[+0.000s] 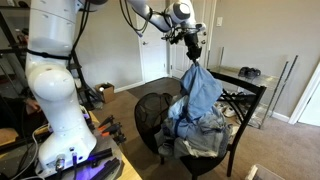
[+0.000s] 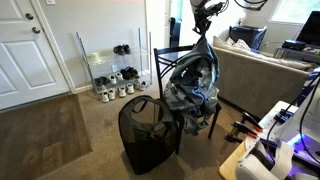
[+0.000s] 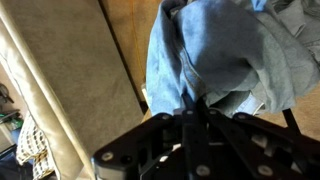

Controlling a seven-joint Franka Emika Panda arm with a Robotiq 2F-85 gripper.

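Observation:
A light blue garment (image 1: 202, 92) hangs from my gripper (image 1: 195, 62), which is shut on its top end above the chair. In the second exterior view the cloth (image 2: 203, 62) is drawn up into a peak, its lower part still among the clothes. Below it, a heap of grey-blue clothes (image 1: 206, 138) lies on the seat of the dark wooden chair (image 1: 241, 115). Seen from the wrist, blue fabric (image 3: 215, 45) runs up to the fingertips, where the exact hold is hidden by the dark fingers.
A black mesh basket (image 2: 147, 135) stands on the floor beside the chair. Behind are a shoe rack (image 2: 120, 72) and a beige couch (image 2: 245, 80). Brown floor (image 2: 50, 130) is clear to the left in that view.

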